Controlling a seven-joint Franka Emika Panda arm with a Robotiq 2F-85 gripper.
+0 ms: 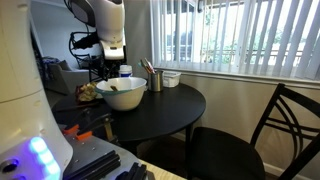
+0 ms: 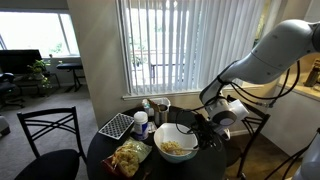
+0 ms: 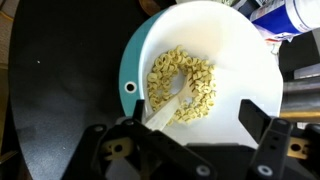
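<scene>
A large white bowl (image 3: 225,38) with a blue-green outer side (image 3: 130,72) holds a heap of small pale yellow pieces (image 3: 203,78), like dry pasta. Among them lies a pale, stick-like item (image 3: 168,110), its lower end partly hidden behind the gripper. My gripper is open above the bowl, its fingers wide apart with nothing gripped between them. From the side, the arm reaches down over the bowl (image 1: 126,97); in the second exterior view the bowl (image 2: 176,156) stands just left of the gripper.
A white tub with a blue label (image 3: 285,15) stands close beside the bowl. A bag (image 2: 128,158), a utensil holder (image 1: 154,79) and a white rack (image 2: 117,126) share the black table. The table's right side (image 1: 180,105) is clear.
</scene>
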